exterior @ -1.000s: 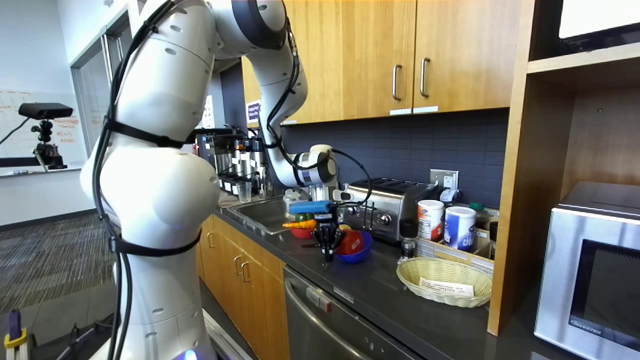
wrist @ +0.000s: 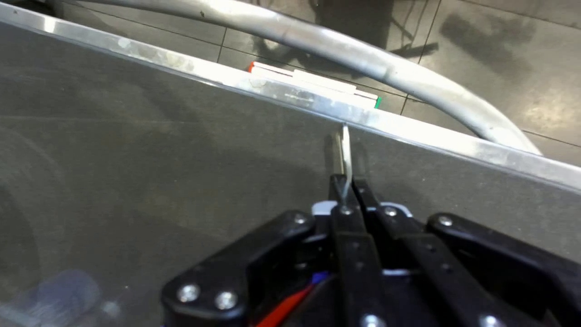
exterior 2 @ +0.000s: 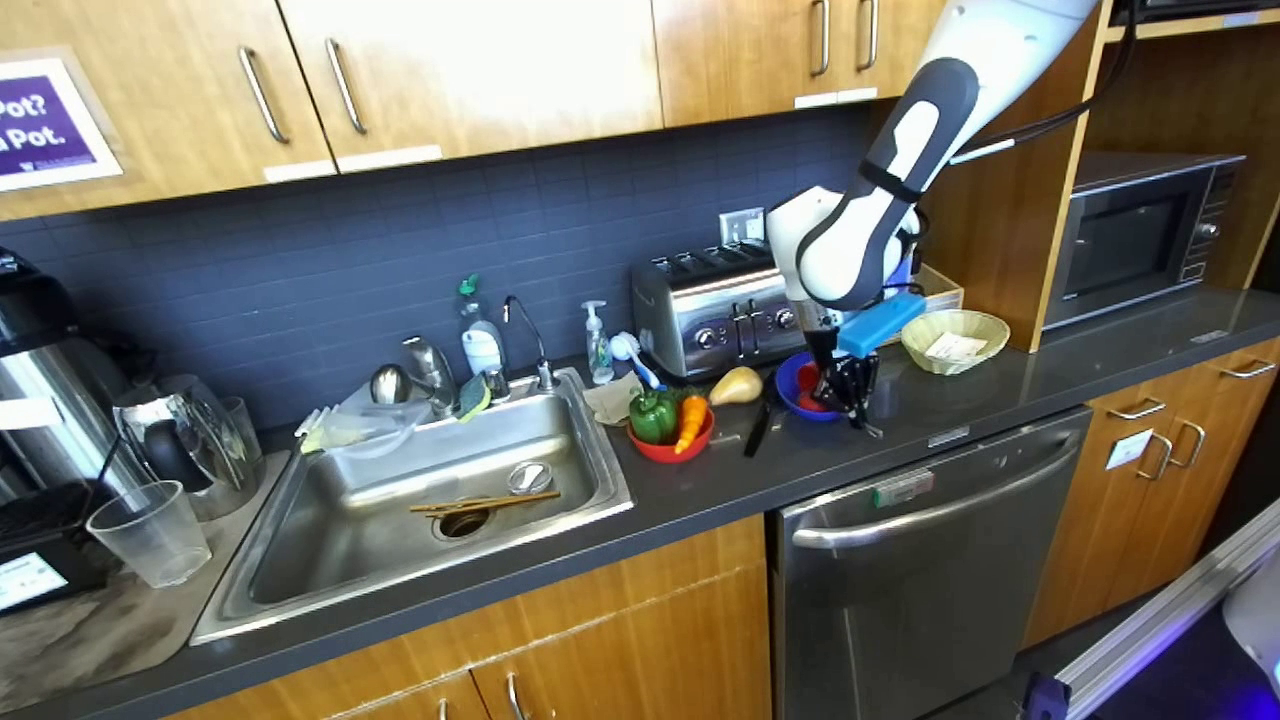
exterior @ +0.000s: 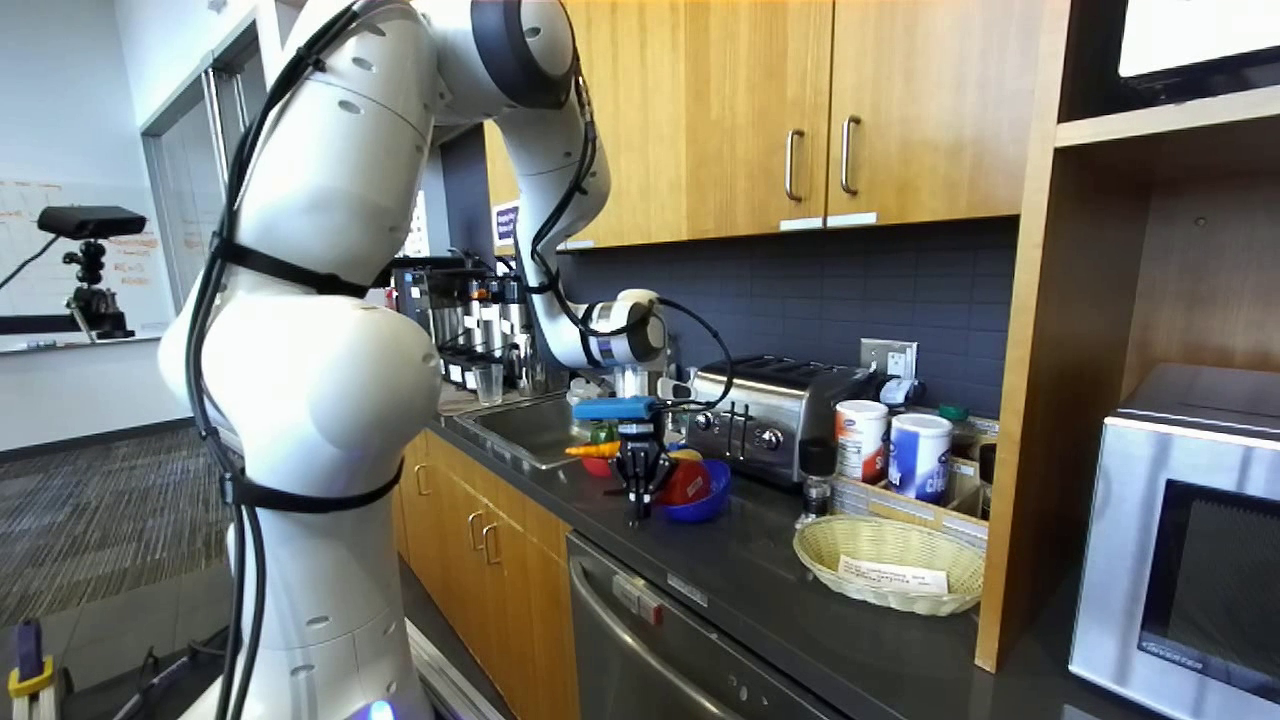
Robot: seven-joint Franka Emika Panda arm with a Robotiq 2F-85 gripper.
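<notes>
My gripper is shut on a thin, shiny metal piece, which sticks out past the fingertips toward the counter's front edge. Its full shape is hidden, so I cannot tell what utensil it is. In exterior view 2 the gripper is low over the counter, with the metal tip showing just beneath it. Close behind the gripper is a blue bowl with a red item in it. Exterior view 1 has the gripper in front of that bowl, partly covering the red item.
Left of the blue bowl lie a black knife, a pale squash-like item and a red bowl of vegetables. A toaster stands behind. A dark grinder stands on the counter toward the wicker basket on the right.
In exterior view 1 my gripper has shifted a little left, and a thin tip now shows below its fingers. The blue bowl and red item also sit slightly farther left.
</notes>
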